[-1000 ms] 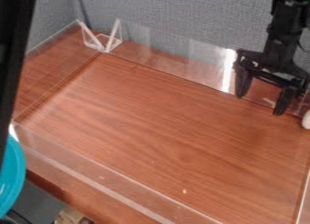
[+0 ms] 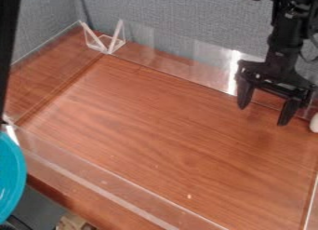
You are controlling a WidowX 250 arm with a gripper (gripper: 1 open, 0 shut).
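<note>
My black gripper (image 2: 265, 107) hangs at the upper right of the camera view, over the back right of the wooden table (image 2: 162, 141). Its two fingers stand wide apart with nothing visible between them. A small white object (image 2: 313, 123) is partly visible at the right edge, just beside the gripper and cut off by the frame.
Clear low walls edge the table, with a white bracket (image 2: 104, 38) at the back left corner. A cyan round object (image 2: 10, 178) lies at the lower left, outside the table's front edge. The middle of the table is bare.
The arm and gripper have shifted very slightly, and the dark shape at the left edge has moved left; everything else looks the same.
</note>
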